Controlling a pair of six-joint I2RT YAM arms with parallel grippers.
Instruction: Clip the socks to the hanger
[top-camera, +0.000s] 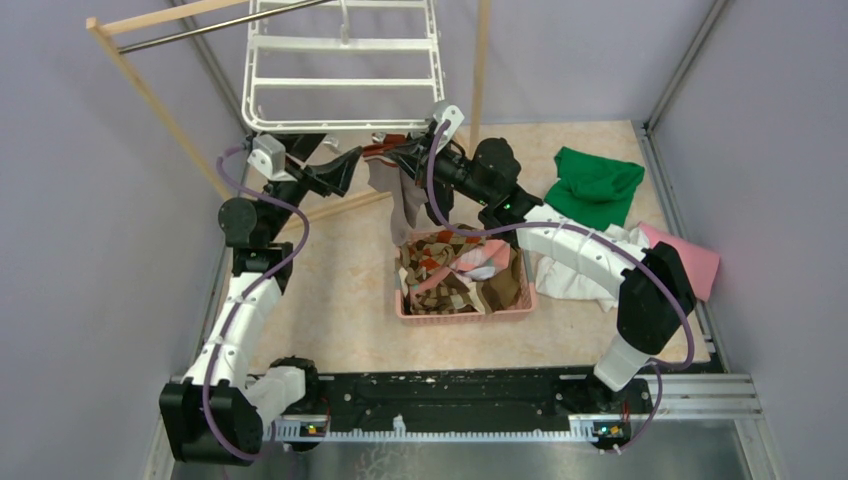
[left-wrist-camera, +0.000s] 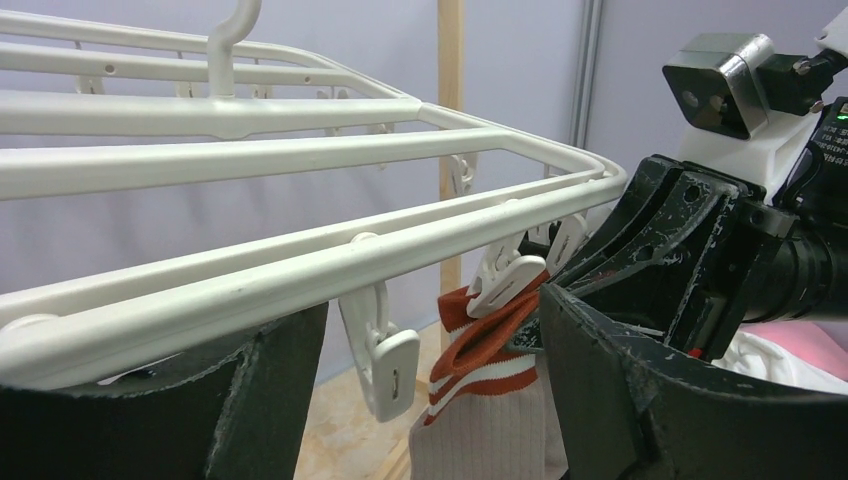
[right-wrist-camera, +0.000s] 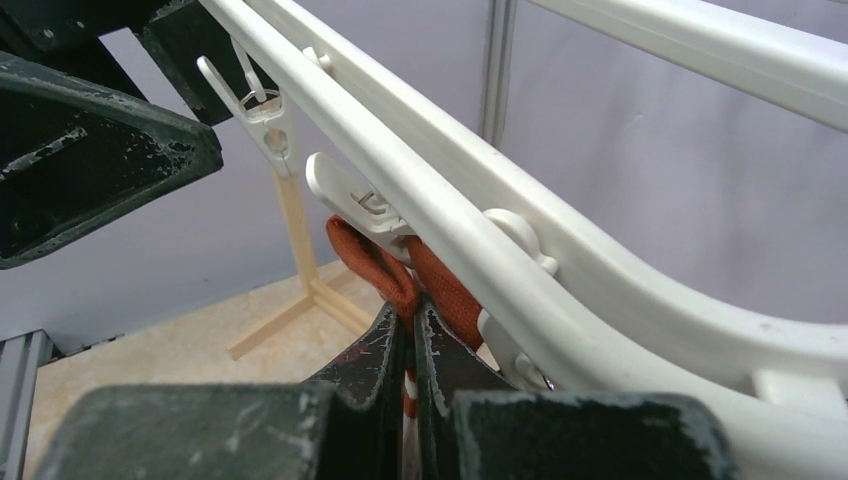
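Observation:
The white rack hanger (top-camera: 345, 125) hangs at the back, several clips along its front bar. A grey sock (left-wrist-camera: 475, 435) with an orange-and-white cuff (left-wrist-camera: 480, 345) dangles below that bar. Pinched at my right gripper's shut fingertips (right-wrist-camera: 410, 325) is part of this cuff. The cuff lies against the lower end of a clip (left-wrist-camera: 505, 285); whether the clip grips it, I cannot tell. My left gripper is open, its fingers spread wide around a neighbouring empty clip (left-wrist-camera: 385, 350) without touching the sock. From above, my right gripper (top-camera: 398, 152) faces it from the right.
A pink basket (top-camera: 465, 318) of crumpled socks stands below the sock. Green cloth (top-camera: 595, 187), white cloth (top-camera: 575, 278) and a pink piece (top-camera: 685, 260) lie at the table's right. Wooden stand posts (top-camera: 478, 60) flank the hanger. The table's left front is clear.

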